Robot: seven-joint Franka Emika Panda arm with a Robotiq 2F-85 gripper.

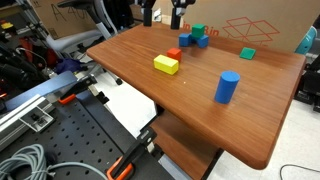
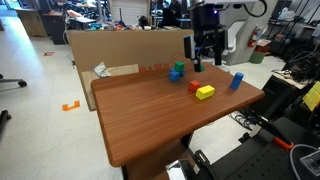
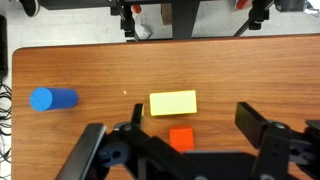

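My gripper (image 1: 161, 20) hangs above the table, its fingers part open with nothing between them; exterior view 2 also shows the gripper (image 2: 205, 53) clear of the blocks. On the wood below lies a yellow block (image 1: 166, 64), and a smaller red block (image 1: 173, 53) is just behind it. Seen from the wrist, the yellow block (image 3: 173, 103) and the red block (image 3: 181, 139) are slightly apart, between the two fingers. A blue cylinder (image 1: 227, 87) stands upright to the right.
Farther back, a green block (image 1: 197, 30) sits above blue blocks (image 1: 202, 42). A flat green piece (image 1: 247, 53) lies at the back right. The table's front edge (image 3: 230, 40) is near the yellow block. Bare wood surrounds the cylinder.
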